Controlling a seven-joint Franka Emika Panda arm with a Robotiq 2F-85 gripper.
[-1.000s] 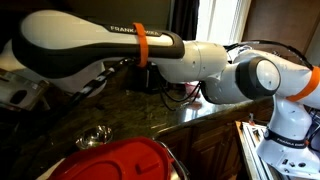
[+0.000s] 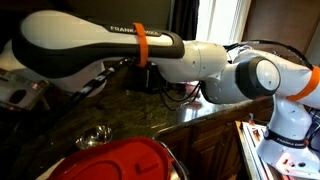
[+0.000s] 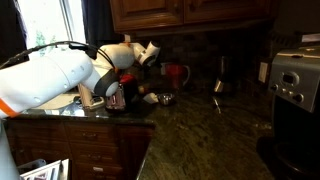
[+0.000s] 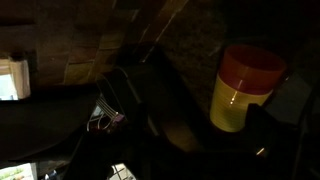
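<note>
A red and yellow cylinder-shaped object (image 4: 243, 86) stands out on the right of the wrist view, red at one end and yellow at the other. Dark shapes lie close around it, and I cannot make out my fingers well enough to say whether they touch it. In exterior view 2 my arm reaches in from the left, its wrist (image 3: 148, 53) high near the back wall. The gripper's fingers are lost in the dark there. Exterior view 1 shows only the arm's upper links, with the hand out of sight.
A red pitcher (image 3: 178, 77) and a metal bowl (image 3: 166, 99) stand toward the back of the dark counter (image 3: 205, 145). A large round red surface (image 2: 120, 161) fills the front of exterior view 1. The coffee machine (image 3: 297, 75) is at right; mid-counter is clear.
</note>
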